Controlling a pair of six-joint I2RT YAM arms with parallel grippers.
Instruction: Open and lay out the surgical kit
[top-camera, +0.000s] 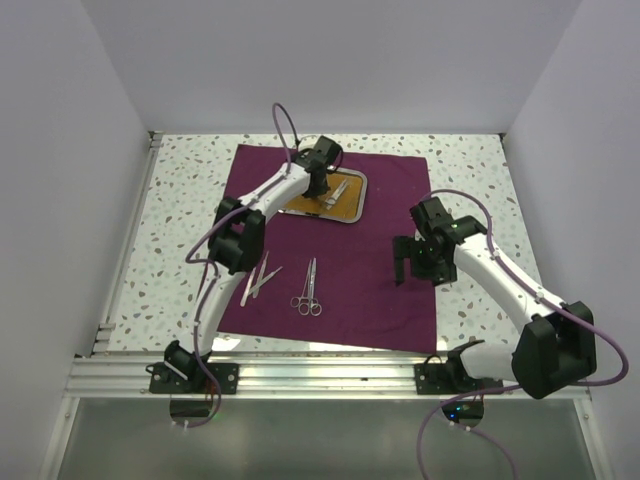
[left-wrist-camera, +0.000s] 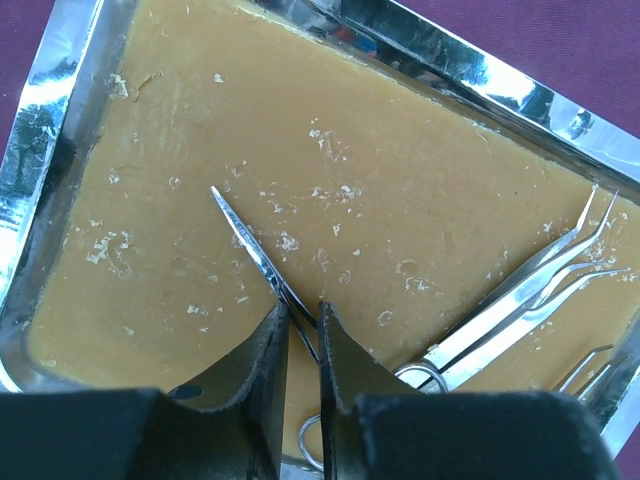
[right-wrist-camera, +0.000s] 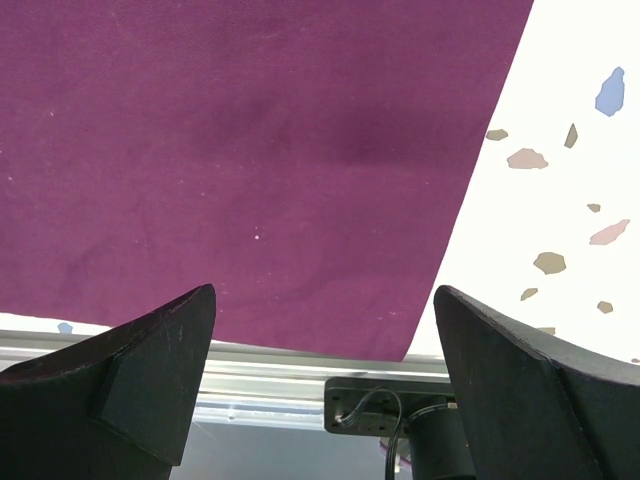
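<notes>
In the left wrist view, slim scissors or a clamp lie slanted on the tan pad of the metal tray, tip pointing up-left. My left gripper is down over them. Its fingers stand close together with the shanks passing through the narrow gap; whether they grip cannot be told. One ring handle shows partly behind the fingers. Tweezers lie to the right on the pad. My right gripper is open and empty above the cloth's lower right part.
The tray sits at the back of the purple cloth. Several tools, including scissors and tweezers or a scalpel, lie on the cloth's front left. The cloth's front right is bare.
</notes>
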